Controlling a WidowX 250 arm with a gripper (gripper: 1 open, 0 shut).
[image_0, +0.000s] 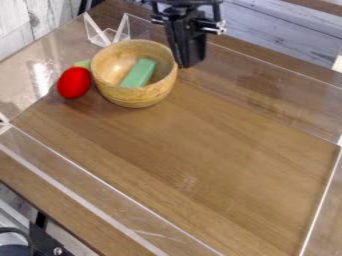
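Observation:
A wooden bowl (134, 96) sits on the table at the upper left, with a green block (138, 73) inside it. A red tomato-like object (75, 82) lies just left of the bowl. My black gripper (187, 52) hangs at the top, just right of and above the bowl's back rim. Its fingers are dark and small in the view; it is shut, with nothing visible between them.
A clear wire-like stand (107, 33) is behind the bowl, and a small green item (83, 64) lies beside the red object. The wooden table (214, 170) is clear across its middle, front and right.

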